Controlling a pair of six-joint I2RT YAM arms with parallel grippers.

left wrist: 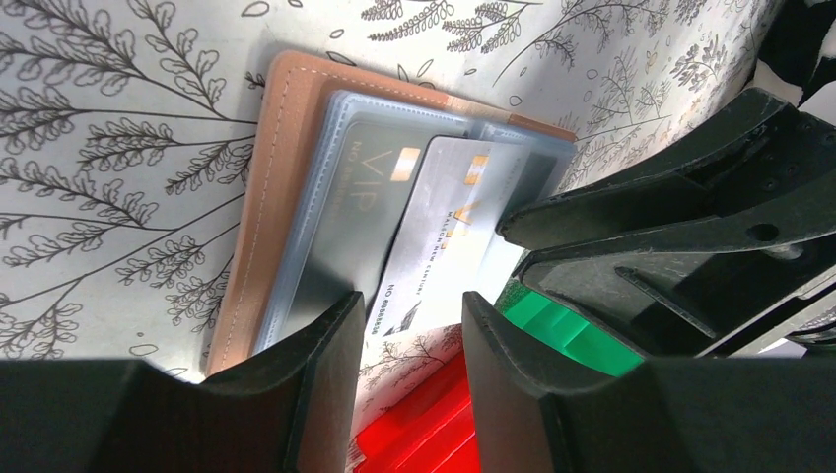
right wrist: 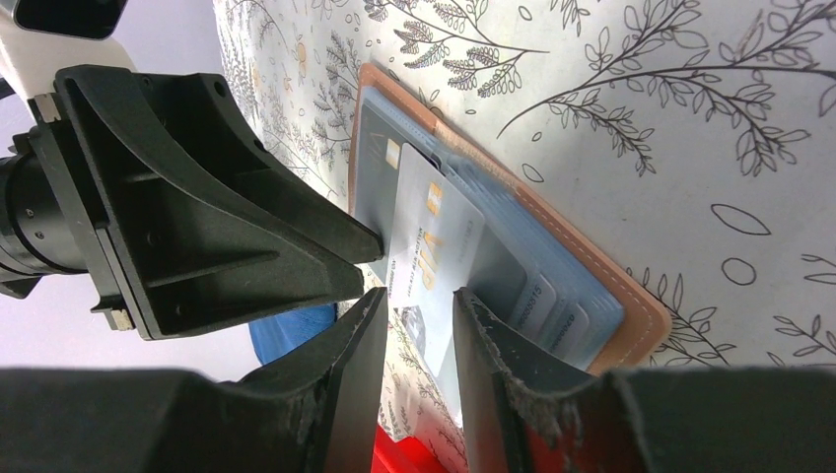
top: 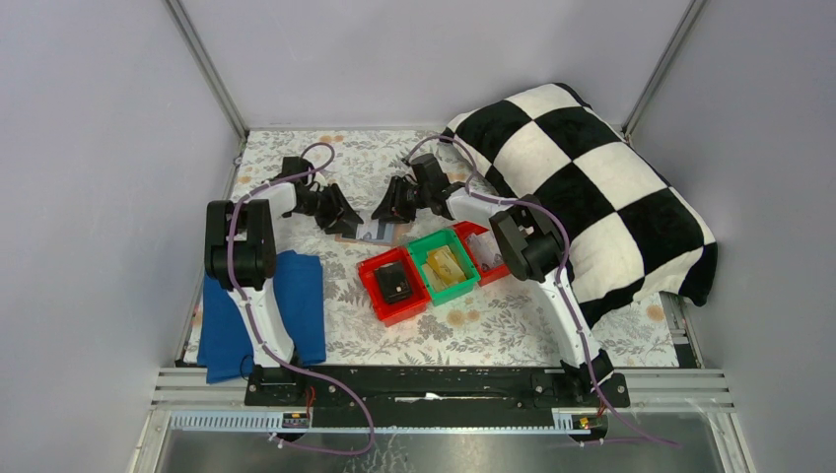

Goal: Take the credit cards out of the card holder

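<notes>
The tan card holder point(left wrist: 258, 236) lies opened flat on the patterned cloth, with clear sleeves along it. A white bank card point(left wrist: 449, 227) lies partly in a sleeve marked VIP, its lower end sticking out past the front edge. Over that sleeve, my left gripper stands open with nothing held. My right gripper is above the white card point(right wrist: 434, 232), its fingers parted on either side of the card as seen from its wrist; contact cannot be told. Further cards point(right wrist: 537, 305) sit in the sleeves to the right.
In front of the holder stand a red bin point(top: 393, 313) with a black item point(top: 392, 283), a green bin point(top: 443, 234) with yellow contents, and another red bin point(top: 498, 271). Blue cloth point(top: 301, 310) lies at left, a checkered pillow point(top: 592, 187) at right. Both grippers are close together.
</notes>
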